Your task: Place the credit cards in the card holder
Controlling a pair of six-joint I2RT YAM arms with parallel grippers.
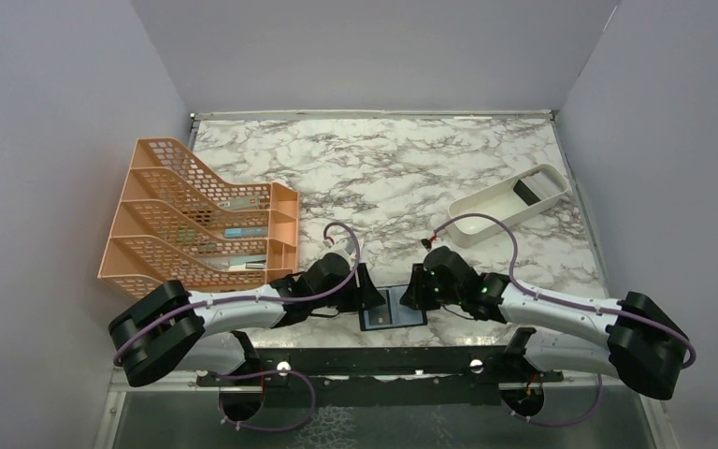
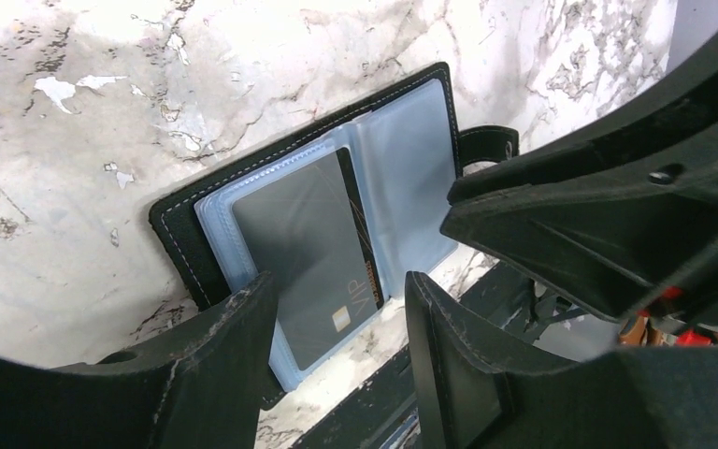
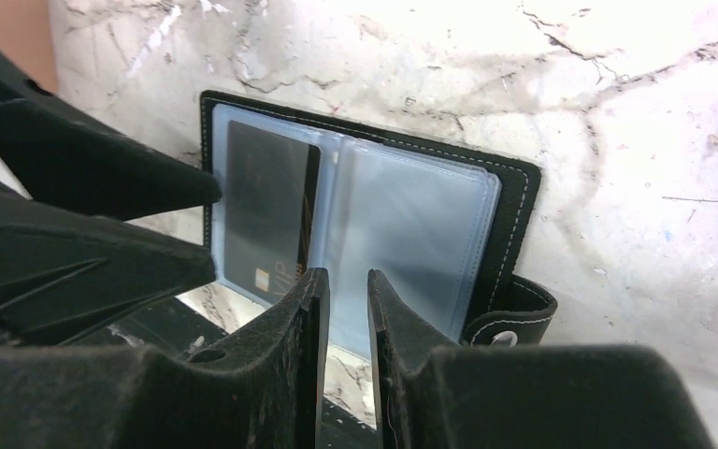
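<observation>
The card holder point(image 3: 430, 210) lies open and flat near the table's front edge, with a dark cover and clear sleeves. A dark grey card point(image 2: 304, 257) marked VIP sits in its left sleeve. The clear right sleeve point(image 2: 407, 168) shows no card. Above the VIP card, my left gripper stands open, nothing between its fingers. My right gripper is over the right-hand sleeve; a narrow gap separates its fingers. Clear plastic shows through that gap, but whether any is pinched cannot be told.
At the left, an orange rack point(image 1: 285, 224) contains several items. A white tray point(image 1: 486, 201) with a dark card and white pieces stands at the right. Marble tabletop point(image 1: 374, 168) behind the arms is mostly clear. Both grippers are close together over the holder.
</observation>
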